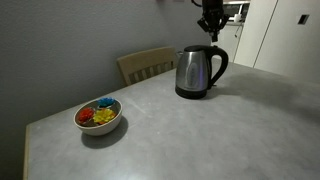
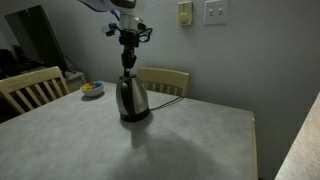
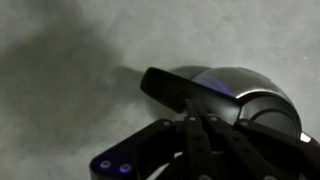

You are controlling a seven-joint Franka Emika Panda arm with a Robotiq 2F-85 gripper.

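A steel kettle [image 1: 194, 74] with a black base, lid and handle [image 1: 219, 66] stands upright on the table. In exterior view 2 the same kettle [image 2: 132, 101] is near the middle. My gripper [image 1: 213, 38] points down just over the kettle's top, close to the handle side. Seen from the other side, the gripper [image 2: 127, 71] is above the lid, and I cannot tell whether it touches. The wrist view has the black handle [image 3: 165, 86] beyond the shut fingers [image 3: 192, 108]; nothing shows between them.
A white bowl [image 1: 99, 128] with red, yellow and blue things in it sits at the table's left. Wooden chairs [image 1: 147, 64] line the far edge. A dark cord [image 2: 168, 102] runs behind the kettle. The front of the grey table [image 1: 190, 140] is clear.
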